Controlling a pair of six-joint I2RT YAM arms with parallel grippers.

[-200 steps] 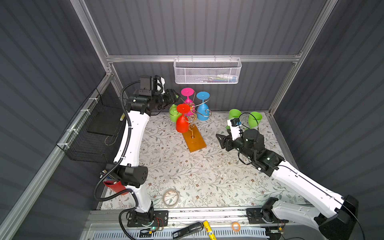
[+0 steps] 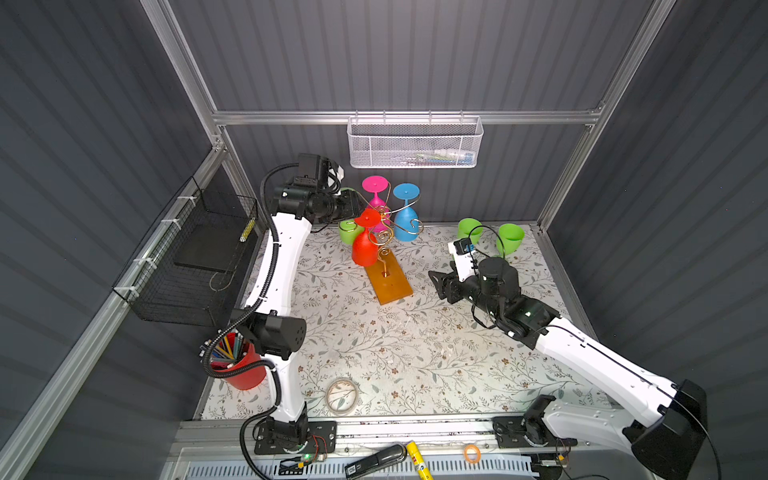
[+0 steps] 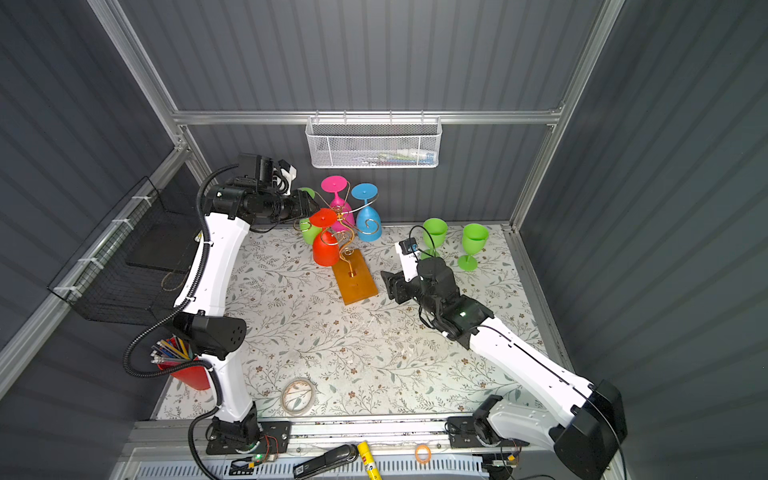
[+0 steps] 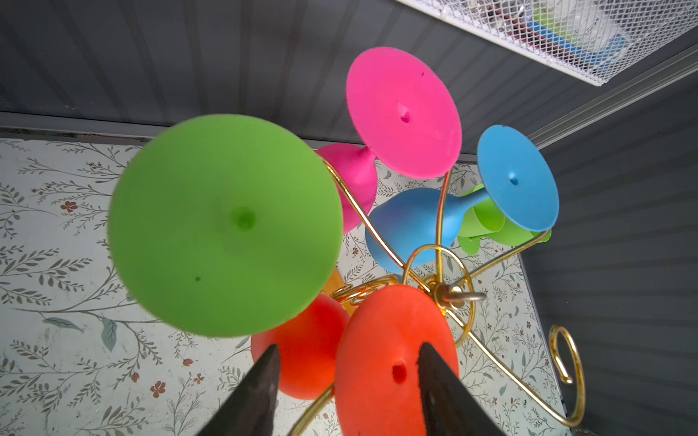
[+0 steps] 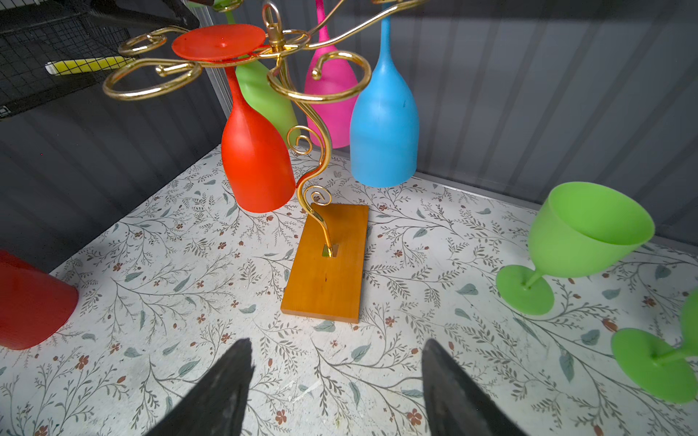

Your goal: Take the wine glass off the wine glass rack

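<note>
Red (image 2: pixel 365 252), green (image 4: pixel 218 203), pink (image 3: pixel 334 183) and blue (image 5: pixel 384 127) wine glasses hang upside down on a gold wire rack with a wooden base (image 5: pixel 323 290). My left gripper is over the rack; in its wrist view the fingertips stand apart either side of the red glass's foot, close below the green one's. Whether it touches is unclear. My right gripper stands open and empty over the table, right of the rack.
Two green glasses (image 5: pixel 581 225) stand upright at the back right. A white mesh basket (image 2: pixel 414 144) hangs on the back wall, a black basket at the left. A red pen cup (image 2: pixel 248 376) and tape roll (image 2: pixel 342 396) are near the front. The central table front is clear.
My left arm has shifted slightly to the right, its gripper now nearer the red glass's foot. The right arm has moved slightly left.
</note>
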